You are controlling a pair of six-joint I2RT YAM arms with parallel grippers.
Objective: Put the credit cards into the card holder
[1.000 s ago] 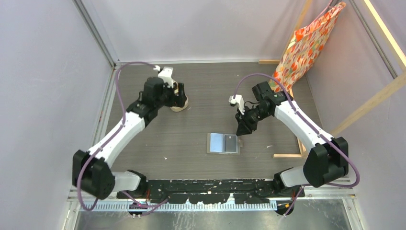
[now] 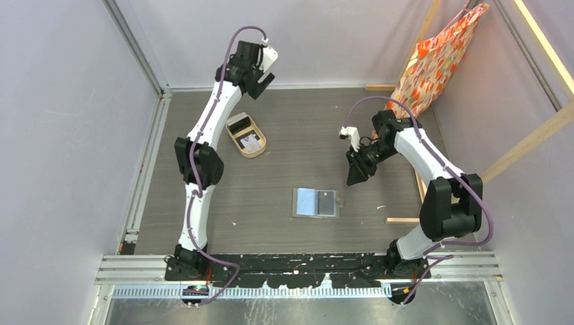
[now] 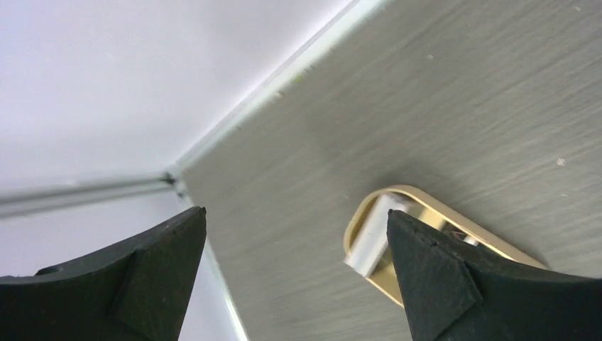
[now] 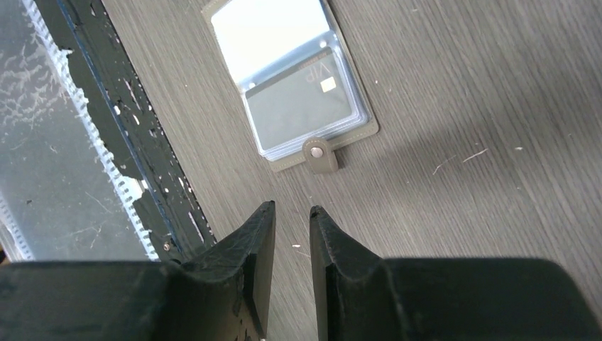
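Observation:
Open on the table lies the card holder, with clear sleeves; in the right wrist view the holder shows its snap strap toward my right gripper. That gripper stands part open, its narrow gap empty, over bare table beyond the strap. A small tan box sits at the back left with white cards and something dark inside. Above and behind the box my left gripper is spread wide, nothing between its fingers. In the left wrist view, the box is partly hidden by one finger.
An orange patterned cloth hangs at the back right, near wooden bars. The back wall rises close behind my left gripper. Between the box and the card holder the table is clear.
My left arm has stretched far toward the back wall, passing beyond the box and uncovering it. The right gripper has drawn back and to the right from the card holder. Box and holder stay put.

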